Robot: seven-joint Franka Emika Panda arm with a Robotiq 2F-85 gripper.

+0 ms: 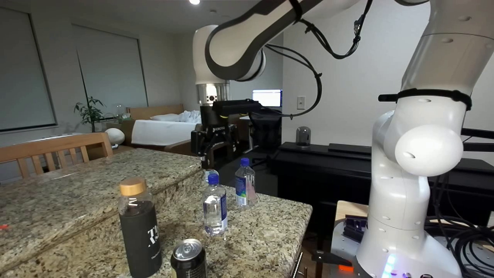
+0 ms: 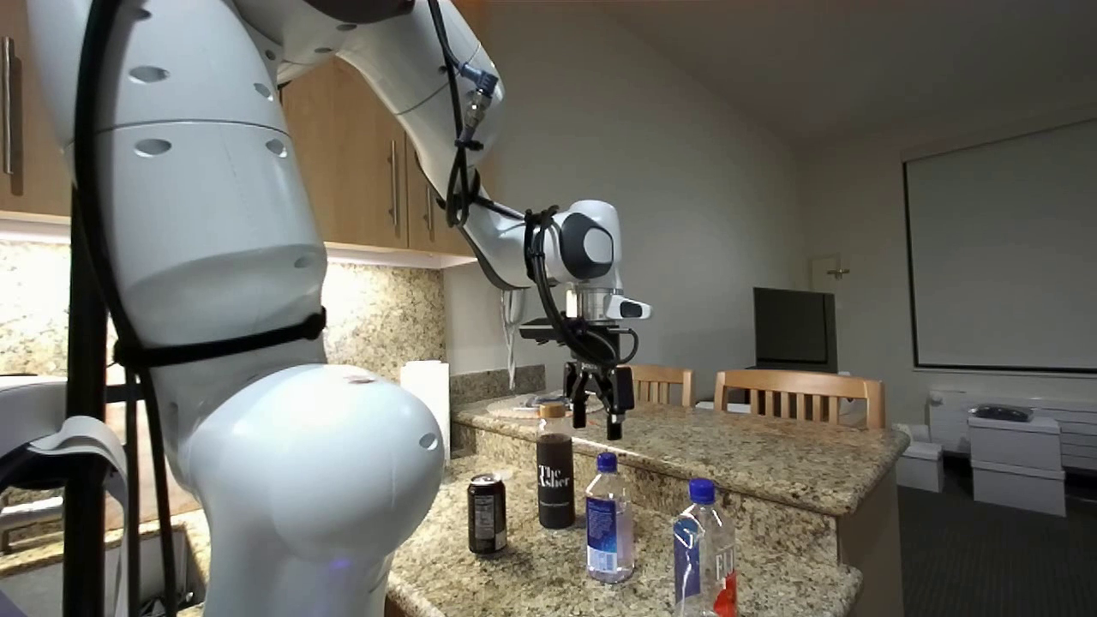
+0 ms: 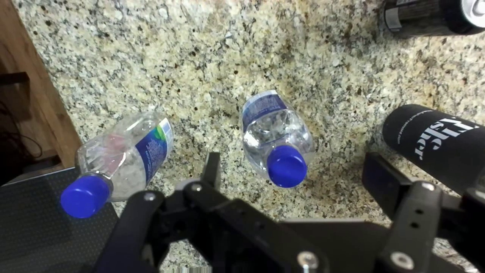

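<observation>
My gripper is open, fingers pointing down, with a wide gap between its fingertips. In the wrist view a clear water bottle with a blue cap shows between the fingers. Exterior view 2 has the gripper above that bottle, clear of its cap and not touching it. A second blue-capped bottle stands outside the left finger, towards the counter's end. On the other side is a dark bottle with white lettering and a wooden lid. A black can stands beside it.
The granite counter carries all these items. Behind them rises a higher granite ledge, near the gripper's level. Wooden chairs stand past the ledge. Bare counter lies between the bottles and the can.
</observation>
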